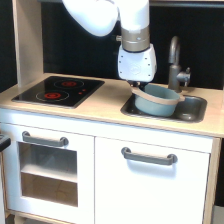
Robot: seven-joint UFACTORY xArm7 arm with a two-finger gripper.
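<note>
A grey-green pan (157,101) is at the sink (185,112), tilted, with part of it over the basin. My gripper (136,85) points down from above at the pan's left side, where the handle is. Its fingers are small and dark here and overlap the handle, so I cannot tell whether they are shut on it.
Right behind the pan stands a dark faucet (176,65). A black stove top (60,91) with two red burners lies on the left of the wooden counter (108,108). The counter between stove and sink is clear. Below are cabinet doors with grey handles.
</note>
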